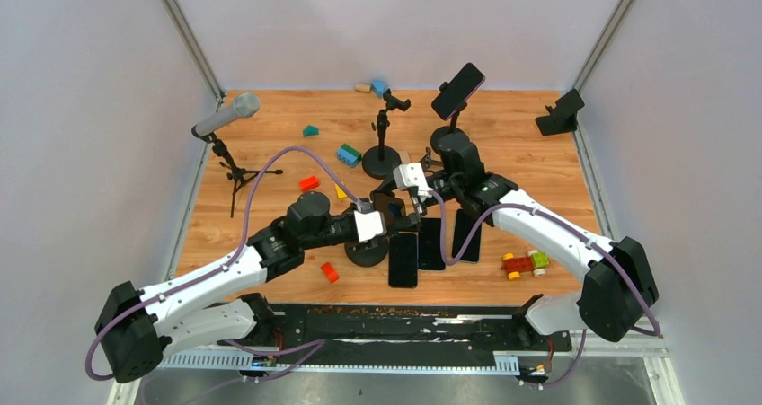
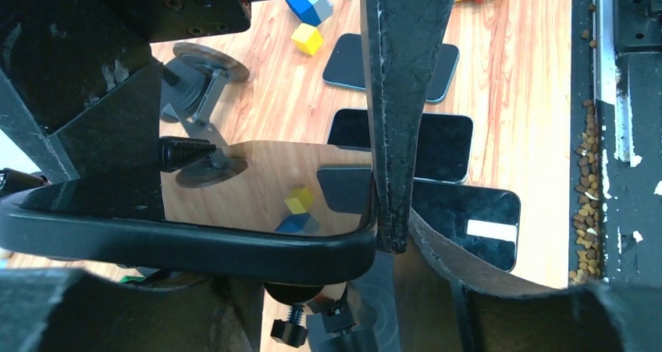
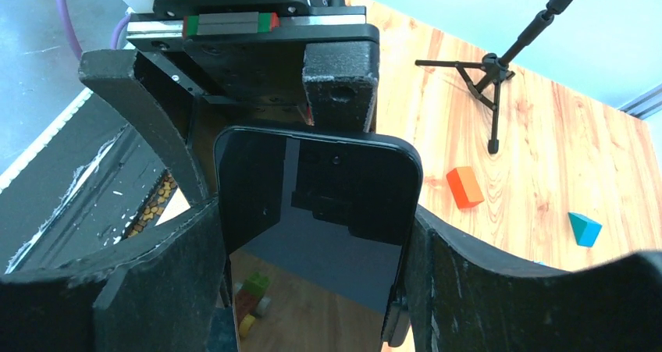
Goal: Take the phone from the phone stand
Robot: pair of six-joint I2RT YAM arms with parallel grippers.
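Observation:
A glossy black phone (image 2: pixel 265 188) is held up above the front-centre of the table, over a round-based stand (image 1: pixel 366 252), both grippers crowded around it. In the left wrist view it lies flat across the fingers, with the other gripper's finger (image 2: pixel 402 110) beside its end. In the right wrist view the phone (image 3: pixel 316 235) fills the space between the fingertips, and the opposite gripper stands just beyond it. Whether either gripper is closed firmly on it is unclear.
Three phones (image 1: pixel 403 266) lie flat at front centre. An empty stand (image 1: pixel 380 158), a stand holding a phone (image 1: pixel 458 91) and a microphone tripod (image 1: pixel 225 118) stand behind. Coloured blocks (image 1: pixel 330 272) and a toy car (image 1: pixel 526 263) are scattered about.

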